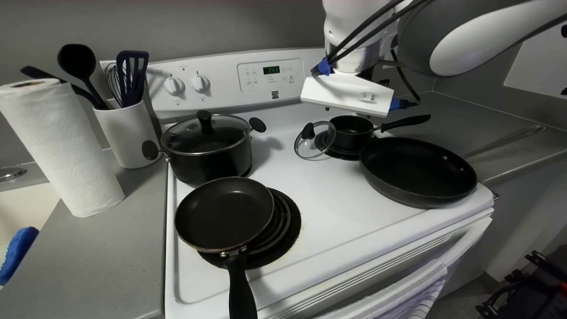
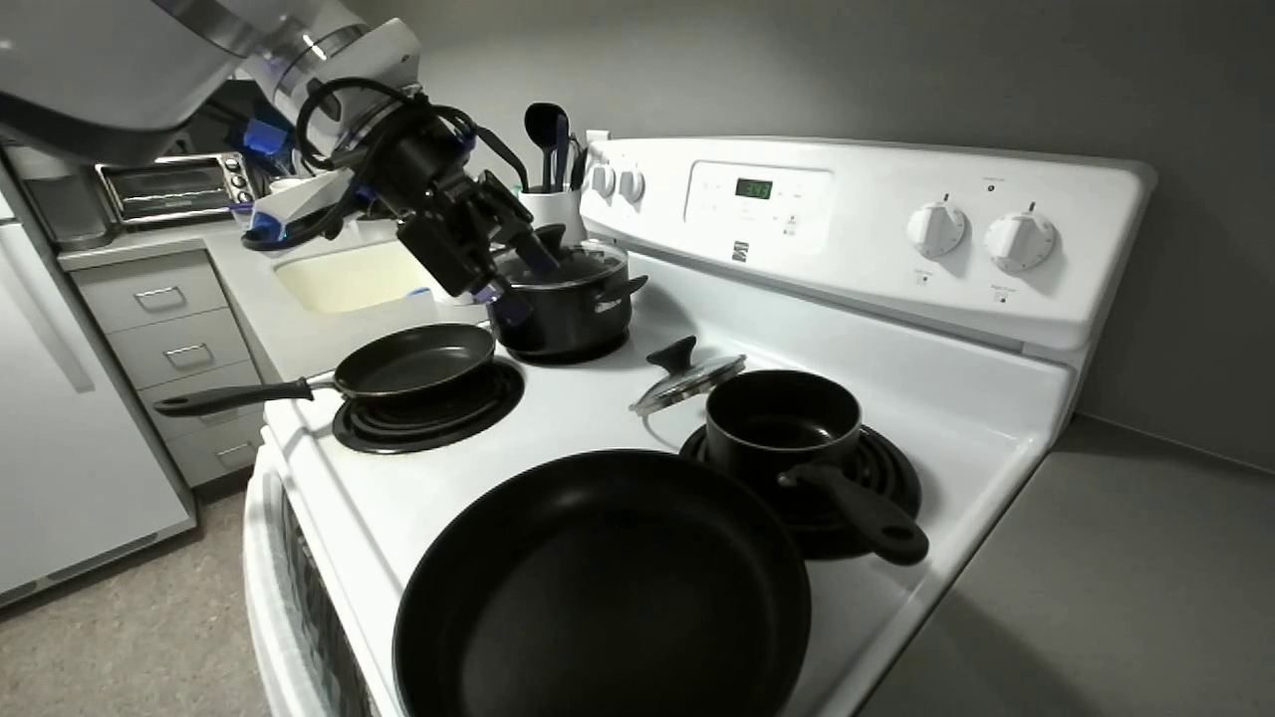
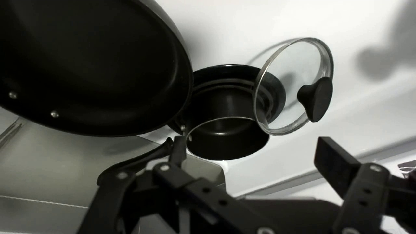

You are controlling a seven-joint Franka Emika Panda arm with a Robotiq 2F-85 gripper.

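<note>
My gripper stands open, its two fingers wide apart with nothing held between them. In the wrist view a small black saucepan lies beyond the fingers, and a glass lid with a black knob is beside it. The lid stands tilted against the saucepan's side, its knob facing away. From the first exterior view, a white mount on the arm hides most of the gripper, which hangs above the saucepan and the lid.
A large frying pan sits right of the saucepan, close to it. Left on the stove are a lidded pot and a smaller pan. Paper towels and a utensil crock occupy the left counter. The stove's middle is clear.
</note>
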